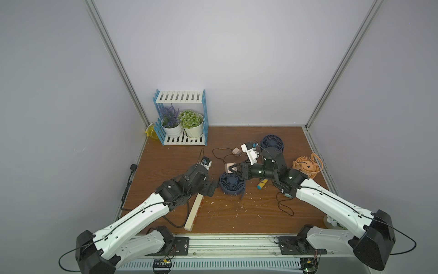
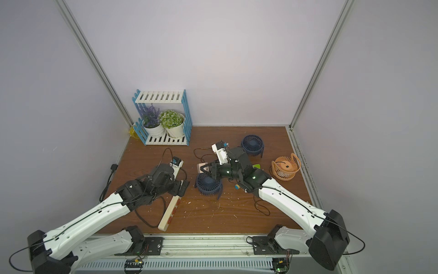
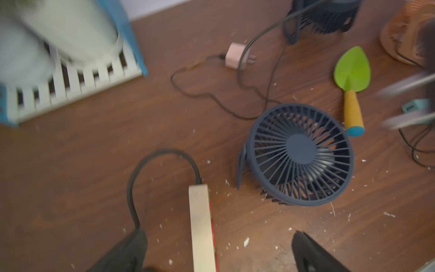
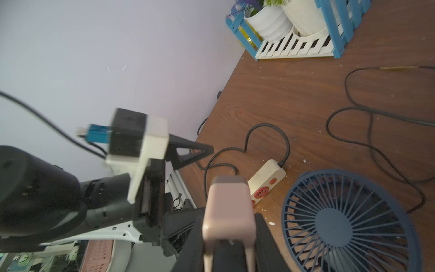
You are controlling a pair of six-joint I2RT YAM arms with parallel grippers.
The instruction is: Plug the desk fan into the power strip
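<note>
My right gripper is shut on a pale pink plug adapter (image 4: 228, 210), held above the table; its prongs are hidden from view. The left gripper stands open and empty to the left of the adapter, above the power strip (image 3: 201, 222). That cream strip lies on edge, with red sockets facing right; its near end shows in the top right view (image 2: 168, 217). Below my right gripper stands a dark blue desk fan (image 3: 301, 154). A second dark blue fan (image 1: 272, 142) is further back. Which fan the held adapter belongs to, I cannot tell.
Another pink adapter (image 3: 237, 55) lies on the table with its cable looped beyond the near fan. A yellow-handled trowel (image 3: 353, 111), an orange fan (image 1: 306, 165) and a plant shelf (image 1: 184, 139) stand around. Bare table shows left of the strip.
</note>
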